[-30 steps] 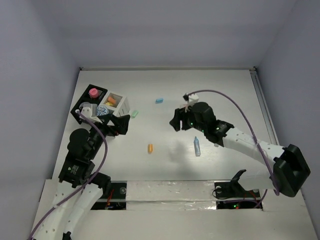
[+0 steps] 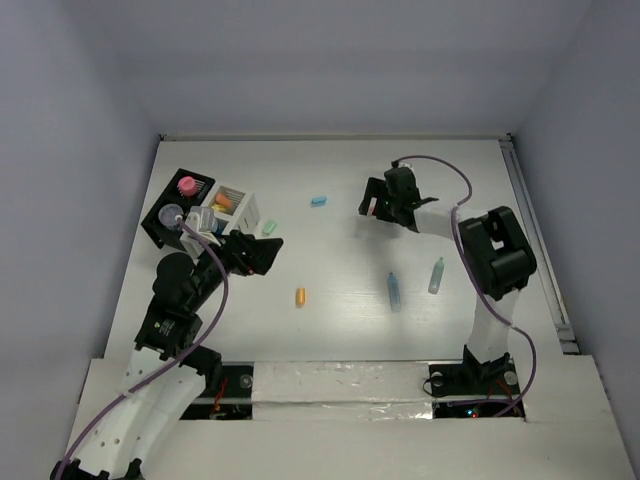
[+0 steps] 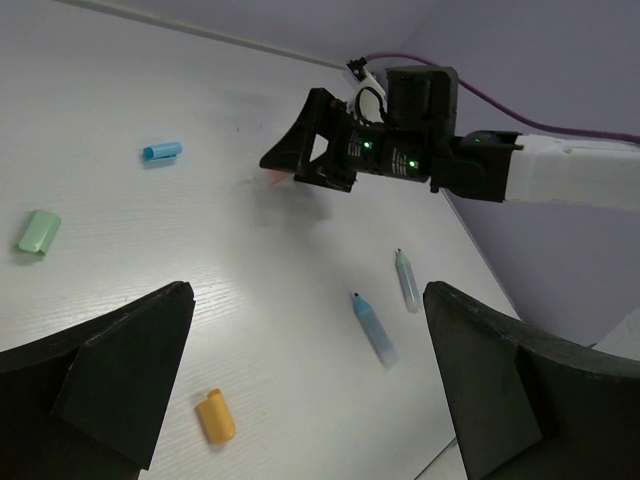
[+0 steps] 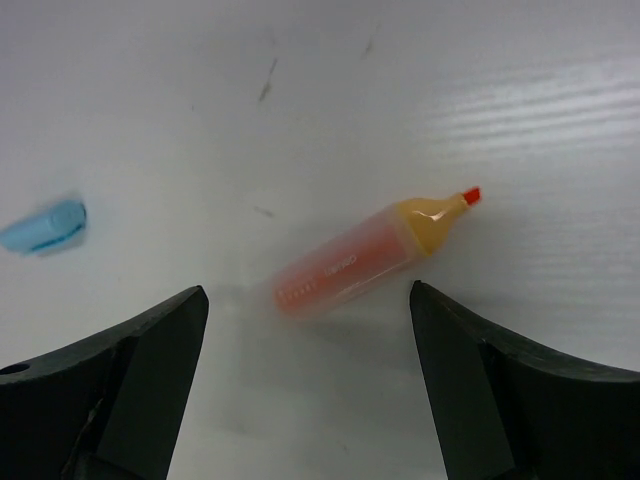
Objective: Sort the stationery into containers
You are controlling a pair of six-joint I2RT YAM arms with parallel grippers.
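Note:
A pink marker with an orange cap end (image 4: 350, 265) lies on the table beneath my right gripper, which stands open with nothing gripped. In the top view this right gripper (image 2: 369, 198) mostly covers that marker. My left gripper (image 2: 262, 254) is open and empty, above the table beside the containers. Loose on the table are a blue piece (image 2: 319, 201), a green piece (image 3: 40, 232), an orange piece (image 3: 216, 417), a blue marker (image 3: 375, 329) and a grey-green marker (image 3: 408, 281). At the left stand a black container (image 2: 152, 222) and a white container (image 2: 250, 212).
A pink round item (image 2: 187, 186) and a clear round item (image 2: 171, 216) sit in the black container. An orange item (image 2: 224, 201) is in the white one. The left arm partly hides the containers' near side. The table's centre is clear.
My right gripper has moved away from the front, toward the back of the table, and now stands over the pink marker. The left gripper has shifted slightly right and toward the front.

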